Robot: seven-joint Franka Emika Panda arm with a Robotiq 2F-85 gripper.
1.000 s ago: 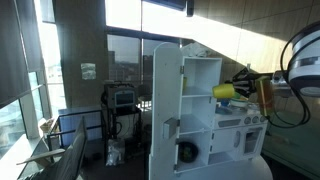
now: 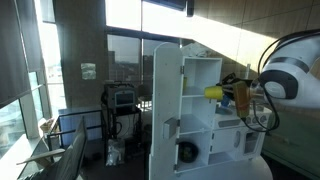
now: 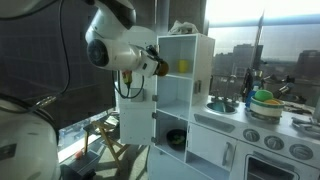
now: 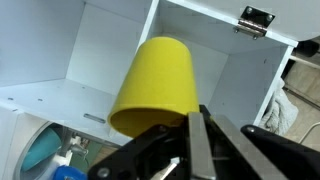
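Observation:
A yellow cup (image 4: 158, 85) fills the middle of the wrist view, with my gripper shut on its near edge. In exterior view 1 the cup (image 2: 213, 92) lies sideways in front of the white cabinet (image 2: 203, 73), on the door side of my gripper (image 2: 229, 86). Exterior view 2 shows a yellow shape (image 3: 182, 66) in the upper compartment, just beyond my gripper (image 3: 162, 68); it is another yellow cup. The wrist view looks onto the cabinet's white panels (image 4: 100, 62) behind the cup. Whether the cup touches a shelf cannot be told.
The cabinet's tall door (image 2: 165, 110) stands open. A dark bowl (image 2: 187, 152) sits in a low compartment. Beside the cabinet is a toy kitchen counter (image 3: 250, 121) with stacked dishes (image 3: 265, 103). A metal hinge (image 4: 254, 20) shows on the cabinet's edge.
In exterior view 1, my arm and the held cup have moved left across the front of the cabinet, toward the open door. The cup has stayed in my gripper.

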